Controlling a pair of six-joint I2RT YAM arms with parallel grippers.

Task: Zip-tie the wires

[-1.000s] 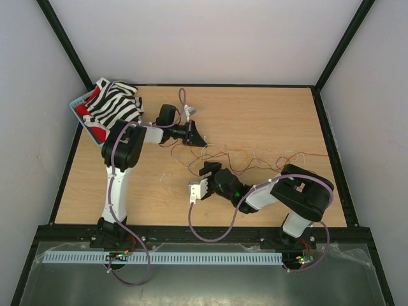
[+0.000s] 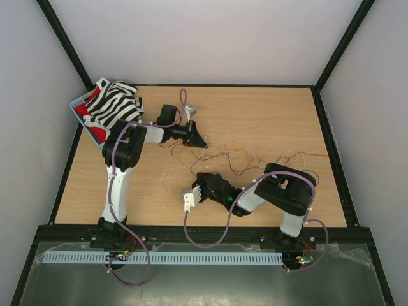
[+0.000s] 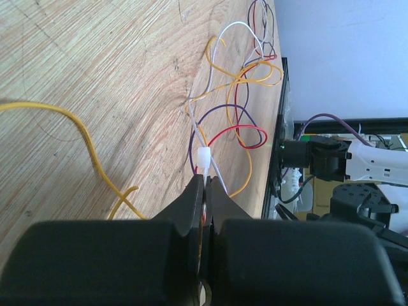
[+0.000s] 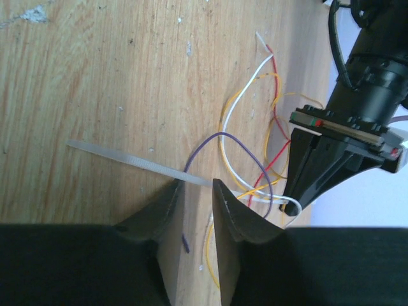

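A white zip tie (image 4: 131,158) runs from the bare wood across to my left gripper, its white head (image 3: 204,156) standing just beyond the fingertips. The left fingers are shut on the tie close to that head. My right gripper is part open, with the tie's strip crossing the gap between its fingertips; contact cannot be judged. Beside the tie lie loose wires: yellow (image 3: 75,120), purple (image 4: 239,143), red (image 4: 278,153) and white (image 4: 241,95). Purple, yellow and red wires pass around the tie near the left fingertips. Whether the tie forms a loop is unclear.
More tangled wire (image 2: 290,156) spreads to the right of the wooden table (image 2: 255,111). A blue basket (image 2: 80,102) with striped and red cloth stands at the back left. Free room lies at the back and front left.
My right gripper has moved left and a little toward the front edge, and its fingers have come closer together. My left arm has stayed in place.
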